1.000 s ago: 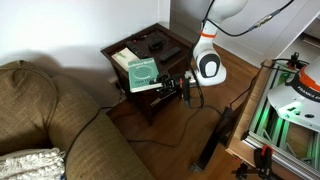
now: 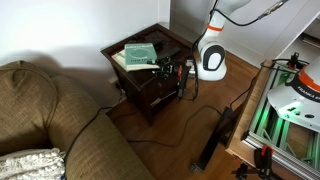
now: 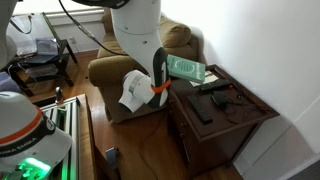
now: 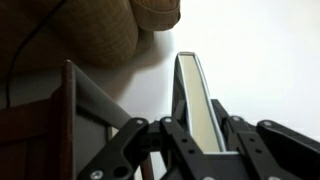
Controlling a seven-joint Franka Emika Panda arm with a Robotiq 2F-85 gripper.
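A green book [image 2: 140,55] with a pale pattern on its cover is in my gripper [image 2: 158,67], at the left end of the dark wooden cabinet [image 2: 152,93]. In exterior view 2 the green book [image 3: 186,69] stands tilted over the cabinet's far end, its cover toward that camera; the arm hides the fingers there. The wrist view shows the book [image 4: 203,112] edge-on, with pale pages and dark covers, between the fingers of the shut gripper. Whether the book touches the cabinet top cannot be made out.
A black remote-like object [image 3: 199,110] and other dark items lie on the cabinet top. The brown sofa [image 2: 55,105] stands left of the cabinet, a white wall [image 2: 85,35] behind. Cables cross the wooden floor [image 2: 150,145].
The book and gripper have moved up and back toward the wall from in front of the cabinet's left edge. The arm has turned, and the book's tilt has changed.
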